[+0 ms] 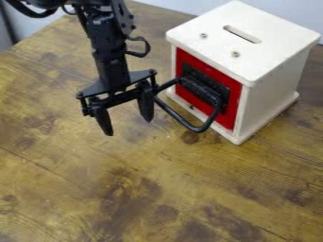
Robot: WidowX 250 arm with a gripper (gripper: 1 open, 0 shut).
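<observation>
My black gripper (125, 116) hangs open at the upper middle, just left of a white wooden box (258, 41), with nothing between its fingers. The box has a slot and small bolts on top. On its red front (225, 121) is a black panel with a large black loop handle (188, 122) sticking out toward the gripper; the handle's near end lies close beside the right finger.
The wooden table (101, 189) is clear in front and to the left. A pale wall stands at the back edge.
</observation>
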